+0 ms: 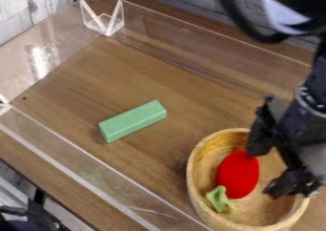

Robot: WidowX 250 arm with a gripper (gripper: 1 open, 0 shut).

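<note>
A wooden bowl [204,187] sits at the lower right of the camera view, holding a red oval object [238,168] with a pale green piece [222,199] beside it. My black gripper [280,158] hangs over the bowl's right side, close to the red object, open and blurred; part of it covers the bowl's right rim. A green rectangular block [132,120] lies on the wooden surface, left of the bowl.
The wooden surface [102,82] is clear around the block and at the back. Clear low walls run along the edges, with a transparent bracket [105,17] at the back left.
</note>
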